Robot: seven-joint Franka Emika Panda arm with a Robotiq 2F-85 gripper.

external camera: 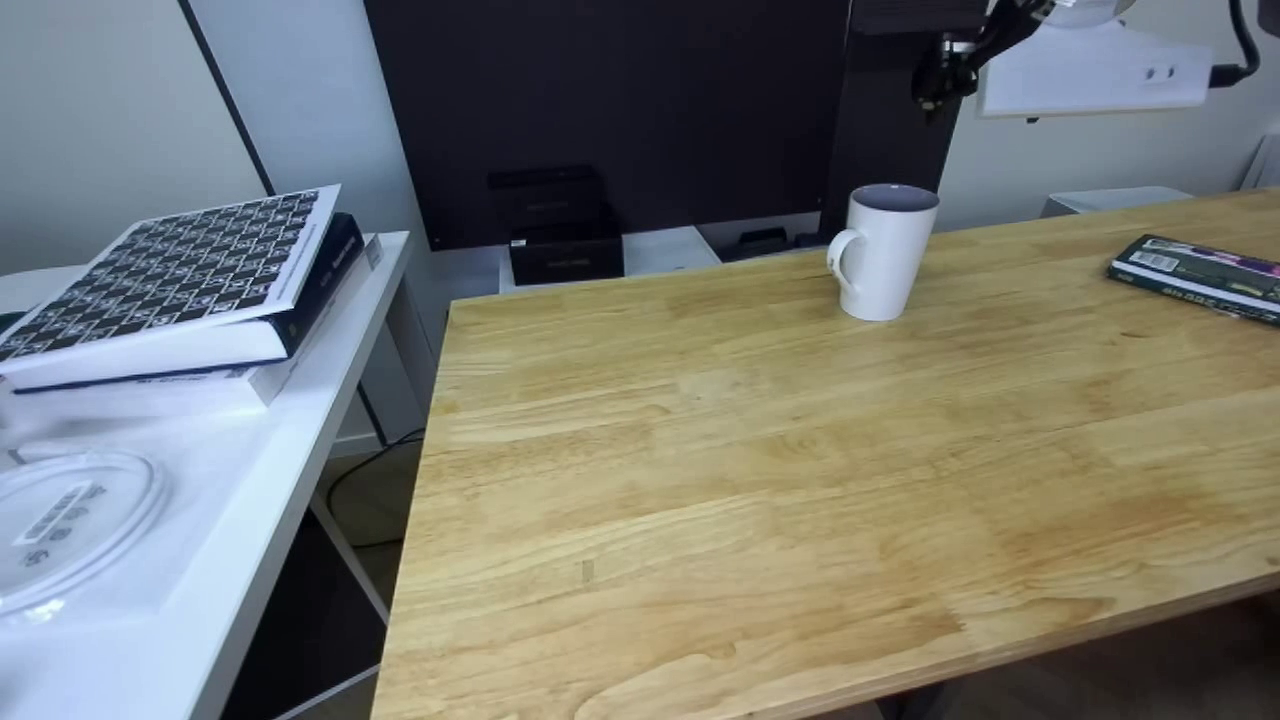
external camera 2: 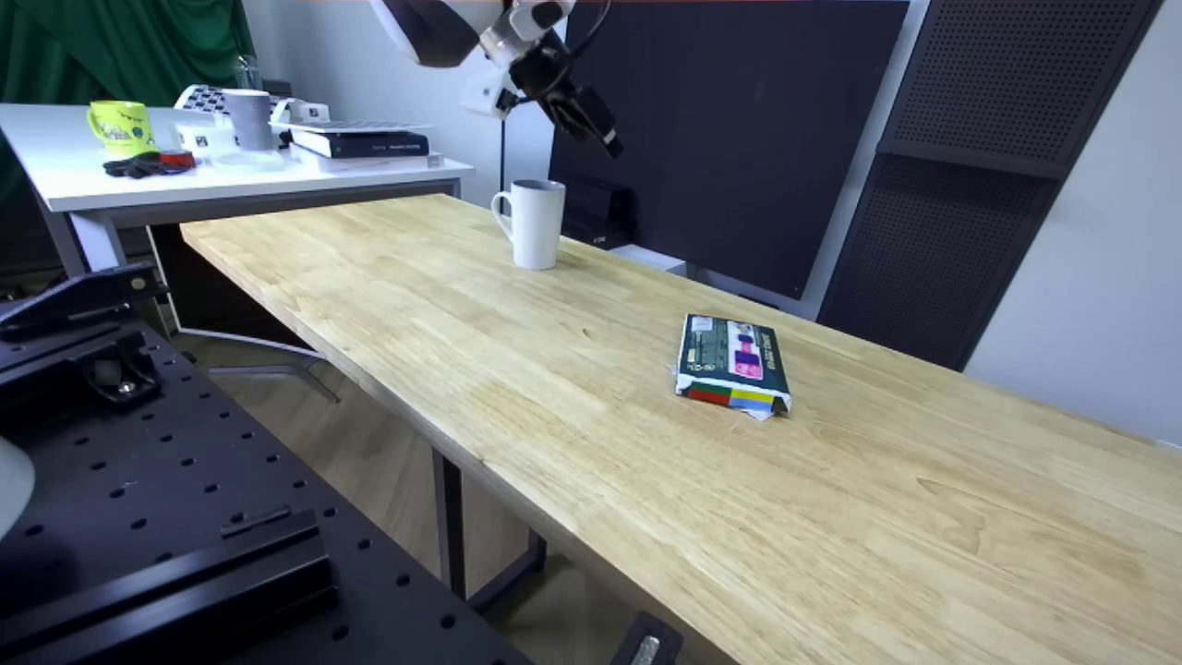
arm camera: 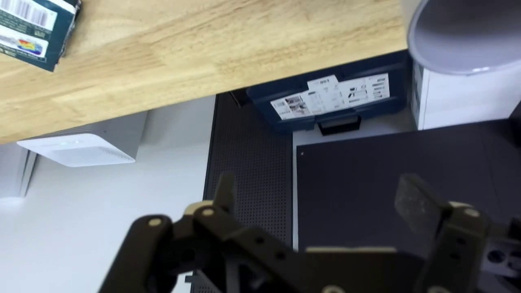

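A tall white mug (external camera: 884,258) with a grey inside stands upright near the back edge of the wooden table (external camera: 768,480). Its handle points left in both exterior views. My gripper (external camera 2: 607,139) hangs in the air above and slightly beyond the mug, not touching it. In the wrist view the gripper is open, its two fingers wide apart with nothing between them. The mug's rim (arm camera: 469,39) shows at the upper right of that view, outside the fingers. A dark green box (external camera 2: 731,360) lies flat on the table, well away from the mug.
A white side table (external camera: 240,528) with stacked books (external camera: 180,276) stands to the left. Behind the wooden table is a large dark panel (external camera: 612,108). The table's middle and front are clear. A black perforated board (external camera 2: 222,477) lies at the near left in exterior view 2.
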